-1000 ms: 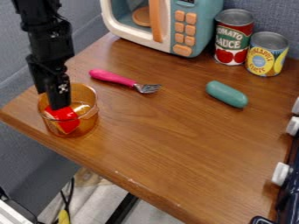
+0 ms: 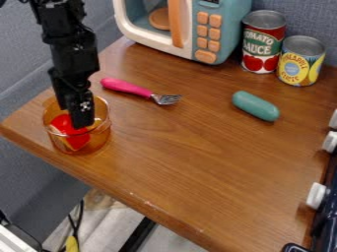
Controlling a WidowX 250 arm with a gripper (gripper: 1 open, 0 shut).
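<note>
My black gripper [image 2: 77, 115] reaches down into an amber transparent bowl [image 2: 97, 143] at the table's left edge. A red object [image 2: 71, 135] is inside the bowl, directly below and partly behind my fingertips. Whether the fingers are shut on it I cannot tell.
A pink-handled fork [image 2: 126, 88] lies behind the bowl, and a teal cylinder [image 2: 255, 105] lies at the right. A toy microwave [image 2: 198, 28], a tomato can [image 2: 263, 41] and a yellow can [image 2: 302, 62] stand at the back. A dark appliance with white knobs is at the right edge. The middle and front are clear.
My gripper has moved slightly to the right within the bowl, and the red object looks slightly shifted. The other things have not moved.
</note>
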